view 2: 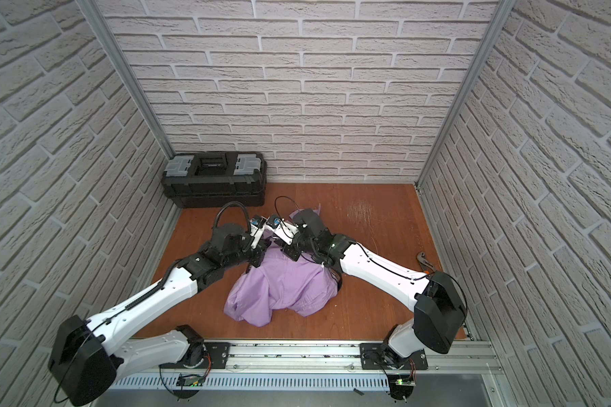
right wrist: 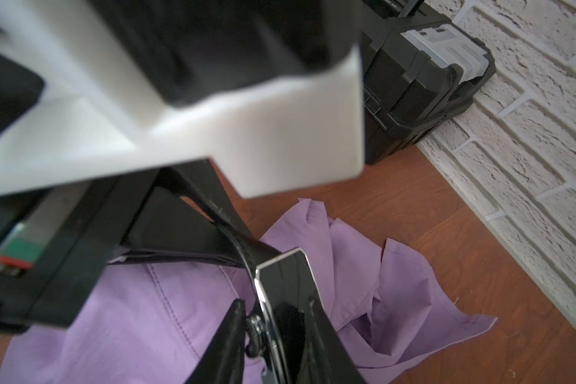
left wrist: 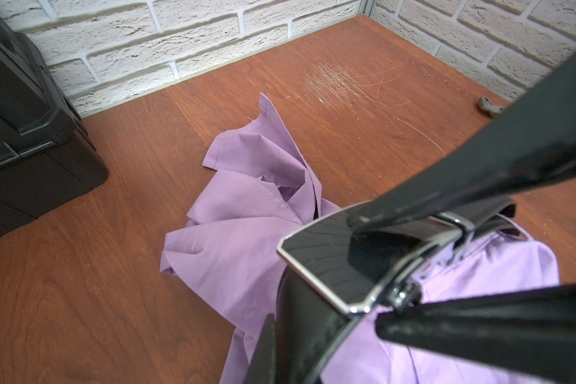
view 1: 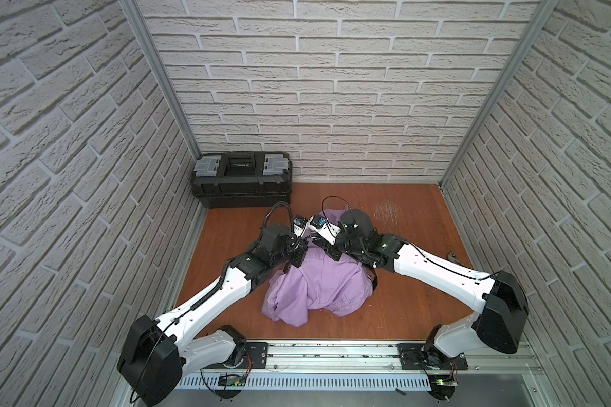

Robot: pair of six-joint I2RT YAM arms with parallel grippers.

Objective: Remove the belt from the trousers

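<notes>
Lilac trousers (view 1: 319, 285) lie bunched in the middle of the wooden table, with both grippers meeting above them. A black belt with a shiny buckle (left wrist: 320, 256) fills the lower middle of the left wrist view, dark fingers touching it from above and below. The same buckle (right wrist: 281, 275) stands near upright in the right wrist view, between the fingertips of my right gripper, which is part open around it. My left gripper (view 1: 298, 244) reaches in from the left at the buckle; whether anything is between its own fingertips is unclear.
A black toolbox (view 1: 241, 179) stands at the back left. A small grey metal object (view 2: 424, 263) lies near the right wall. Bare table (view 1: 414, 305) shows to the right and left of the trousers, with brick walls around.
</notes>
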